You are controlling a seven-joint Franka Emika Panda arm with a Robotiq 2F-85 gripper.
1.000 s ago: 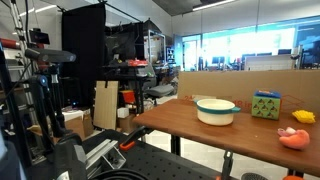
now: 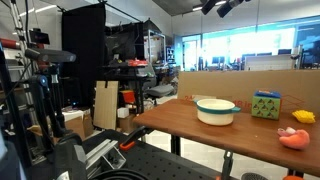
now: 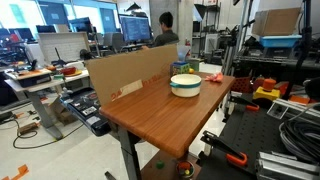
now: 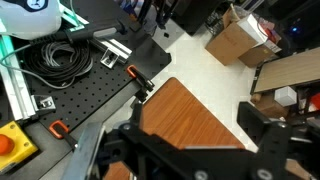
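My gripper stands open in the wrist view, its dark fingers spread to either side of bare brown table, nothing between them. Exterior view 1 catches only a dark part of the gripper [image 2: 220, 7] at the top edge, high above the table. A white bowl with a teal rim [image 2: 216, 112] rests on the table [image 2: 185, 122]; exterior view 2 shows the same bowl [image 3: 185, 86]. Behind it, to the right, is a green and blue block-like object [image 2: 266, 105]. A pink object [image 2: 294, 138] lies near the right front, and a yellow one [image 2: 303, 117] farther back.
An upright brown panel [image 3: 125, 77] borders the table's far side. The table's near end in exterior view 2 is bare. Beside the table is a black perforated base [image 4: 100, 88] carrying cables [image 4: 62, 62] and clamps. Cardboard boxes [image 4: 238, 42] stand on the floor beyond.
Dark parts of the arm and gripper have come into exterior view 1 from the top, where little or nothing of them showed a second ago. The tabletop objects have stayed put.
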